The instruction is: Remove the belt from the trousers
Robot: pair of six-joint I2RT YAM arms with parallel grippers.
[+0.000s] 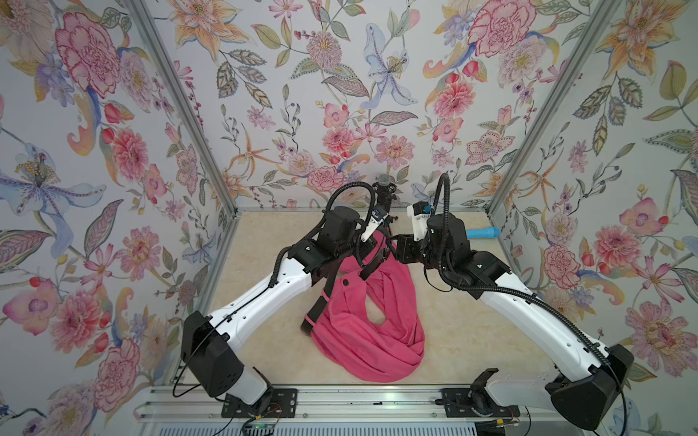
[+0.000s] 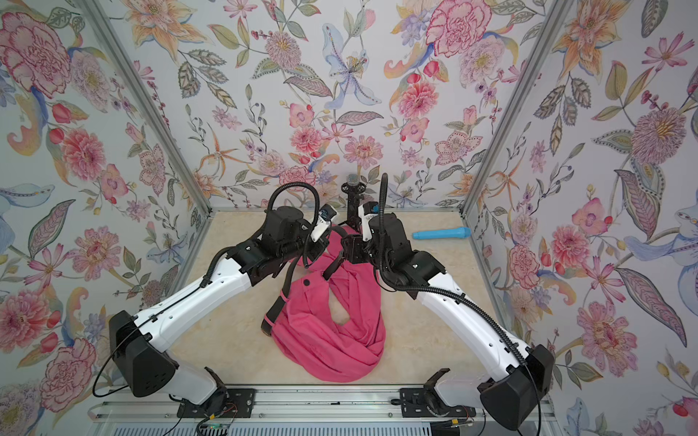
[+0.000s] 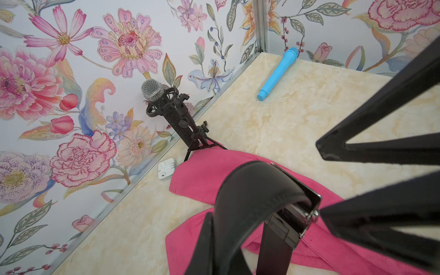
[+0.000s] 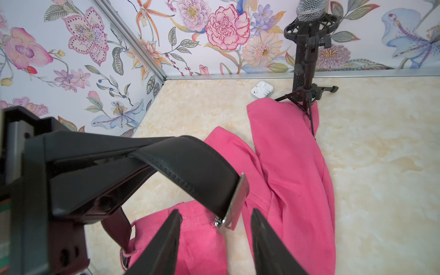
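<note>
In the left wrist view a black belt [image 3: 254,192] arches up from my left gripper, which is shut on it. The silver buckle [image 3: 300,213] hangs at the arch's far side, with more strap below it. My right gripper stands open just right of the buckle, nothing visible between its fingers. The right wrist view shows the buckle [image 4: 234,204] just beyond its spread fingertips. Beneath lie the pink trousers [image 1: 370,348]; another stretch of belt [image 1: 317,311] runs along their left edge.
A microphone on a black stand [image 4: 306,59] is at the back, its foot by the cloth. A small white case [image 4: 262,89] lies beside it. The blue tube [image 2: 441,233] rests back right. Tabletop [image 1: 465,327] on the right is otherwise bare.
</note>
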